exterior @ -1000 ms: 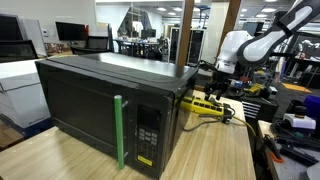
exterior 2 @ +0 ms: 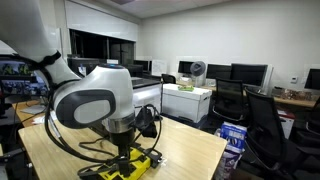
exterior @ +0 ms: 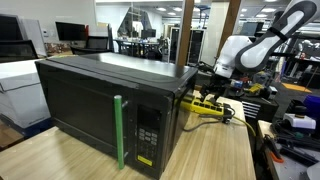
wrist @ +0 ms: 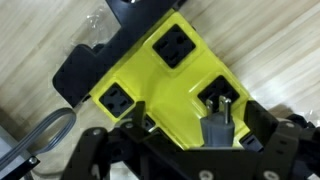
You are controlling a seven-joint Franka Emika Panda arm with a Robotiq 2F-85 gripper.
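Observation:
A yellow power strip (wrist: pixel 175 85) with black sockets lies on the wooden table, tilted across the wrist view. It also shows behind the microwave in exterior view 1. A grey plug (wrist: pixel 217 130) appears over the strip's lower right part, its metal prongs pointing toward the top of the wrist view. My gripper is above the strip and open, one dark finger on either side of the plug. Whether the fingers touch the plug I cannot tell. In exterior view 2 the arm partly covers the strip (exterior 2: pixel 135 167).
A large black microwave (exterior: pixel 110 105) stands on the table beside the strip. A grey cable (wrist: pixel 40 135) runs at the left of the wrist view, near a black bar (wrist: pixel 115 45) across the strip. Bare table (exterior 2: pixel 192 145) shows to the strip's right in exterior view 2.
The arm has come down slightly, and my gripper is lower over the yellow strip. The microwave and strip have stayed in place.

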